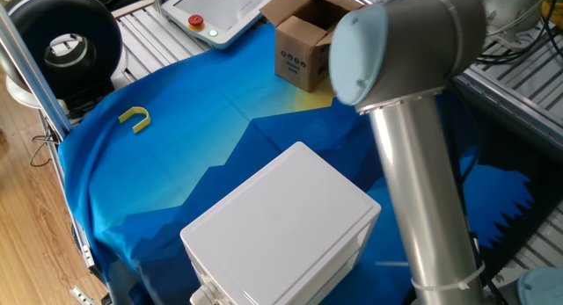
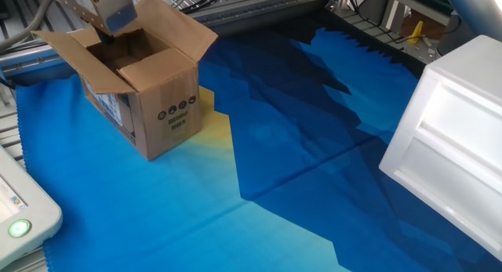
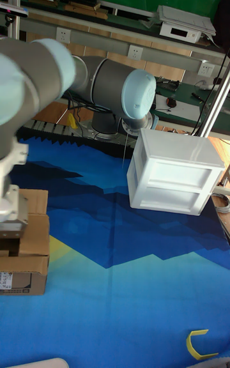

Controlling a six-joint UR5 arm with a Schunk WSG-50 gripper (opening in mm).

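An open cardboard box (image 2: 169, 115) stands on the blue cloth, its flaps spread. My gripper (image 2: 107, 40) hangs over the box's opening, its dark fingertips close to the mouth. Only a small dark part of the gripper shows at the top edge of exterior view 1, and whether its fingers are open or shut is unclear. The inside of the box is largely hidden. A white drawer unit (image 3: 178, 170) sits on the cloth, well apart from the box. A curved yellow piece (image 1: 136, 119) lies alone on the cloth, on the left in exterior view 1.
A tablet-like panel with a red stop button (image 1: 195, 22) lies beside the box. My grey arm (image 1: 413, 164) reaches past the drawer unit in exterior view 1. The blue cloth (image 1: 211, 138) is clear between the yellow piece, the box and the drawer unit.
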